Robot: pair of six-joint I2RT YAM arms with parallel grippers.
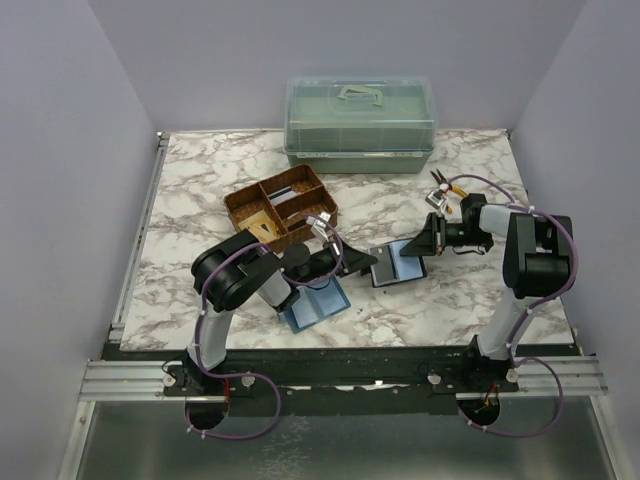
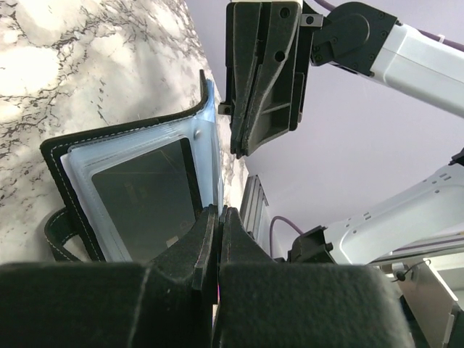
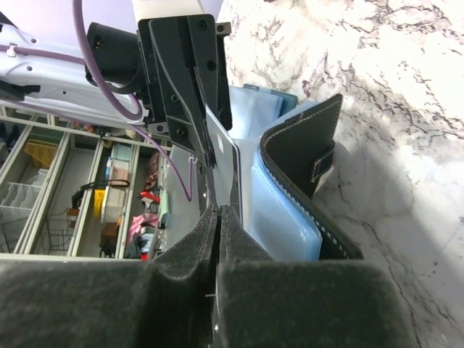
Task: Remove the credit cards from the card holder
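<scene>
An open black card holder point(image 1: 399, 262) with pale blue sleeves point(image 3: 286, 214) stands between my grippers on the marble table. My left gripper point(image 1: 366, 265) is shut at its left side; in the right wrist view a thin pale card point(image 3: 223, 152) is at that gripper's fingertips, apparently between them. A dark card in a clear sleeve point(image 2: 143, 201) faces the left wrist camera. My right gripper point(image 1: 420, 245) is at the holder's right side; in its own view the fingers are close together at the holder's edge, and whether they grip anything is unclear.
A brown divided box point(image 1: 265, 185) stands at the upper left, a clear green-lidded bin point(image 1: 360, 120) at the back, orange-handled tools point(image 1: 450, 188) at the right. An open blue card holder point(image 1: 324, 308) lies under the left arm. Table space left of the box is clear.
</scene>
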